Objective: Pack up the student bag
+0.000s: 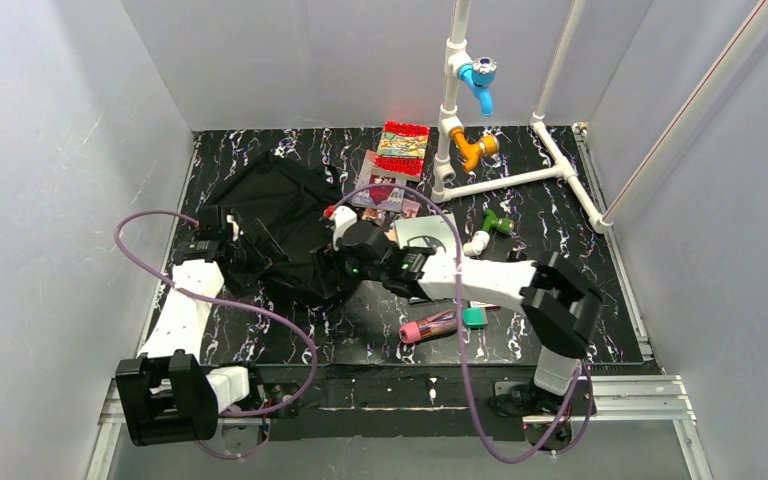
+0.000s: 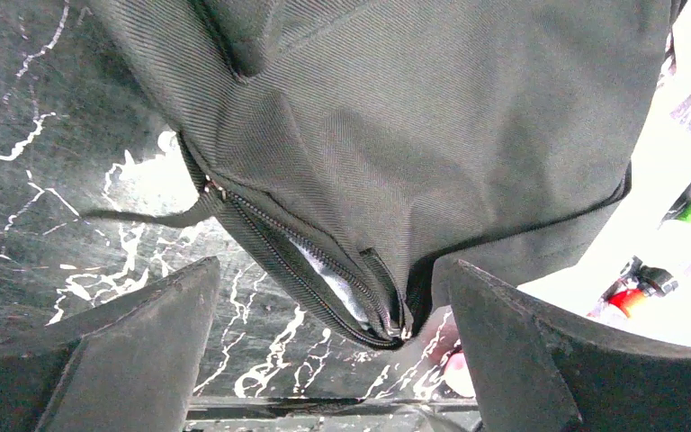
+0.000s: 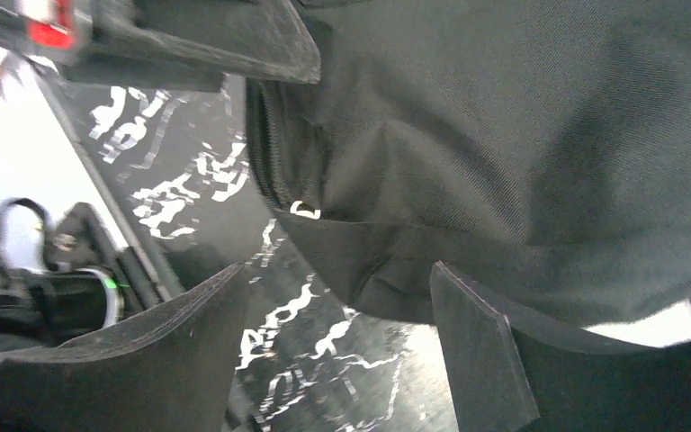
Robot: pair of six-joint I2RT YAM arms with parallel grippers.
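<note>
The black bag (image 1: 277, 190) lies flattened on the left half of the table. In the left wrist view its zipper (image 2: 310, 270) is partly open along the near edge, with a grey lining showing. My left gripper is open at that edge, its fingers (image 2: 130, 346) apart. My right gripper stands open by the bag's near edge, and no cloth is clearly pinched. From above, the fingertips of both are hard to make out against the dark bag. A pink pencil case (image 1: 430, 328) and a green box (image 1: 475, 317) sit near the front.
Books (image 1: 402, 148) lie stacked at the back, beside a white pipe stand (image 1: 449, 90) with taps. A pale notebook (image 1: 423, 231) is partly hidden behind my right arm. Green and white pipe fittings (image 1: 480, 240) lie to its right. The front right of the table is mostly clear.
</note>
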